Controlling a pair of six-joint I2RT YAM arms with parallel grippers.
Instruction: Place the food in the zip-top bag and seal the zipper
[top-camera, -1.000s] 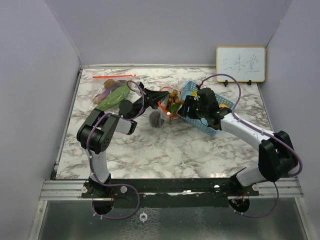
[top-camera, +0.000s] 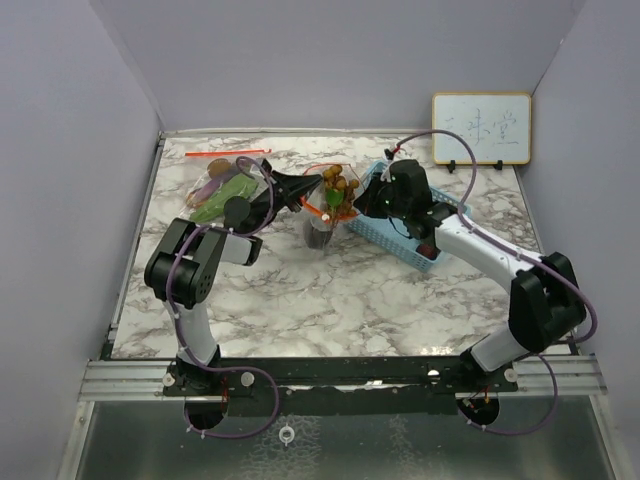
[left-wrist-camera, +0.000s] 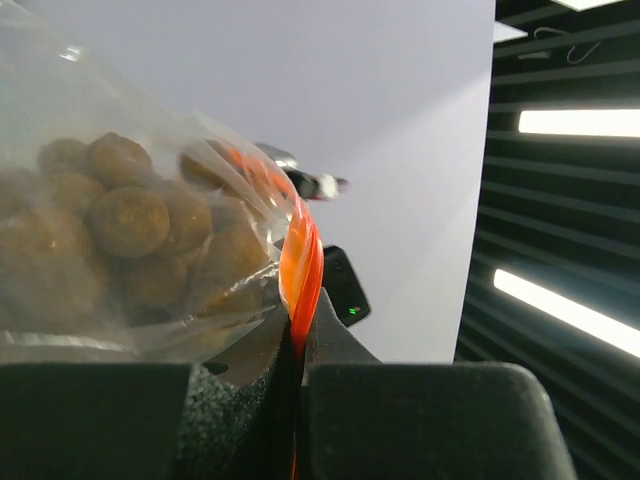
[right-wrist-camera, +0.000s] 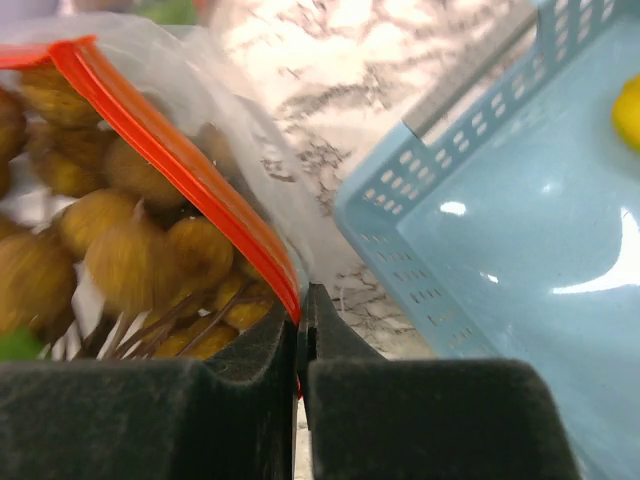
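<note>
A zip top bag (top-camera: 331, 192) with an orange zipper holds several round brown food pieces (left-wrist-camera: 128, 218) and something green. My left gripper is shut on the bag's orange zipper edge (left-wrist-camera: 300, 262) at one end. My right gripper is shut on the same bag's rim at the other end, where the orange strip (right-wrist-camera: 180, 165) runs into its fingers. In the top view both grippers face each other across the bag's opening.
A blue basket (top-camera: 395, 245) with a few items sits under the right arm. Another filled bag (top-camera: 220, 190) lies at the back left. A whiteboard (top-camera: 480, 125) stands at the back right. The front of the table is clear.
Both grippers and the bag between them have moved slightly; my left gripper sits a little further left, and the bag's opening looks more stretched.
</note>
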